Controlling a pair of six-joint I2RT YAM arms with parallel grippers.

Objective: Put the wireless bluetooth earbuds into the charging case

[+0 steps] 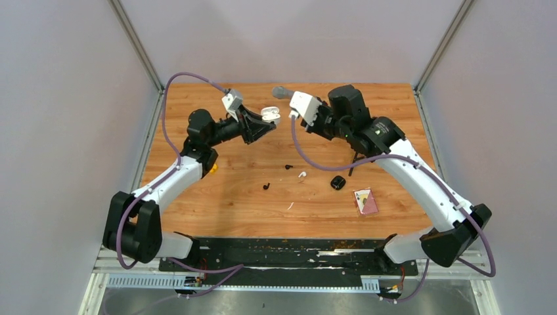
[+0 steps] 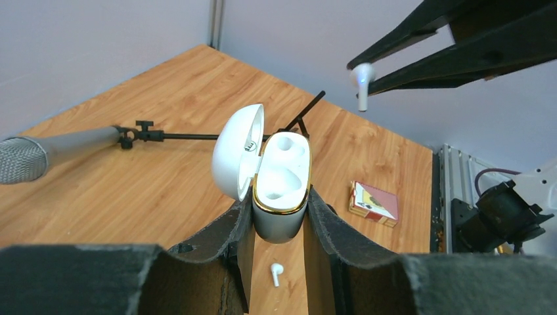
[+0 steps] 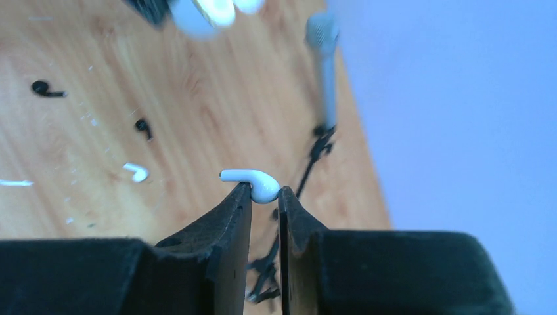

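My left gripper is shut on the open white charging case [image 2: 282, 164], held above the table with its lid up and two earbud slots showing. My right gripper is shut on a white earbud; in the left wrist view this earbud [image 2: 363, 84] hangs up and to the right of the case, apart from it. Another white earbud [image 1: 303, 174] lies on the table, with black earbuds [image 1: 288, 167] near it.
A microphone [image 2: 66, 149] on a stand lies at the back. A card box [image 1: 365, 201] and a small black case [image 1: 338, 182] are on the right of the table. The middle front is mostly clear.
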